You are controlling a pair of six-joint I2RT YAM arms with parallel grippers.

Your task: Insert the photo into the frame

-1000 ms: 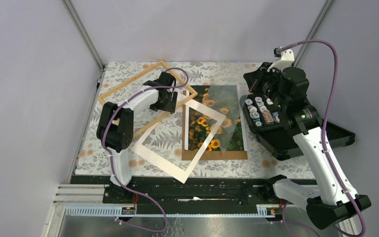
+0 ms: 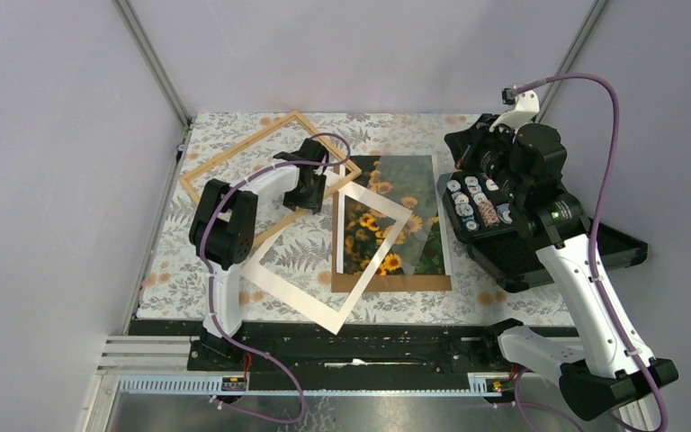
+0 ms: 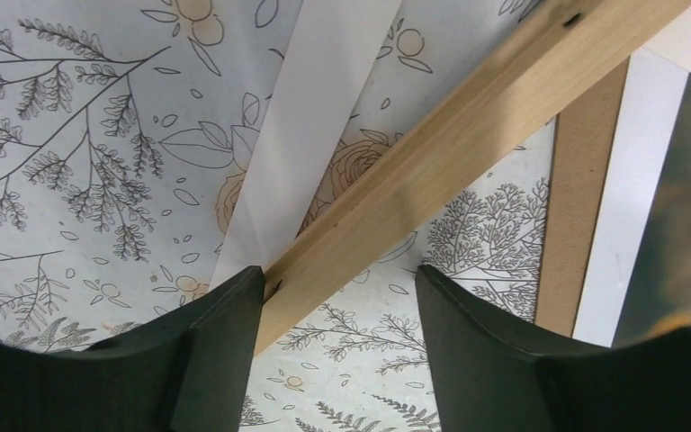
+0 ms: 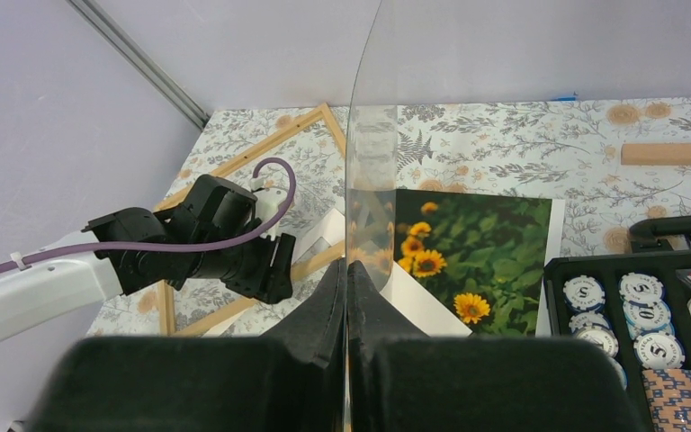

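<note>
The sunflower photo (image 2: 357, 243) lies on a brown backing board (image 2: 396, 283), partly covered by the white mat (image 2: 297, 295). A light wooden frame (image 2: 241, 144) rests to the left, one side crossing over the mat. My left gripper is open over that side; the wooden bar (image 3: 414, 193) runs diagonally past its left fingertip, and nothing is clamped. Raised at the right, my right gripper is shut on a clear sheet (image 4: 372, 144), which stands edge-on in the right wrist view and hangs over the photo in the top view.
A black case (image 2: 558, 256) with poker chips (image 4: 648, 315) stands open to the right of the photo. At the back right lies a small wooden block (image 4: 658, 154). The patterned cloth (image 2: 396, 130) behind the photo is free.
After drifting slightly left, my left gripper has moved right along the wooden frame's side. The right arm, clear sheet, photo and mat look almost unchanged.
</note>
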